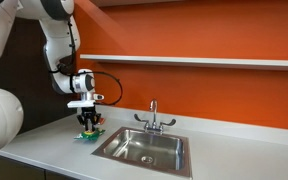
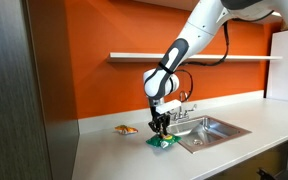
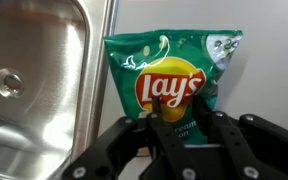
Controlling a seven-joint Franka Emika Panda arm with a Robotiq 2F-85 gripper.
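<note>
A green Lay's chip bag (image 3: 171,75) with a yellow and red logo lies on the counter, just beside the sink. My gripper is over the bag's lower half in the wrist view, its dark fingers apart and partly covering the logo. Seen from the second exterior view, the gripper (image 2: 163,133) points down right at the green bag (image 2: 162,141). Whether the fingertips touch the bag cannot be told. The bag's lower edge is hidden behind the gripper body.
The steel sink (image 1: 112,150) with its faucet (image 1: 153,112) adjoins the bag. An orange packet (image 2: 126,129) lies farther back near the wall. Above runs a white shelf (image 2: 194,56). The counter (image 2: 109,158) in front is clear.
</note>
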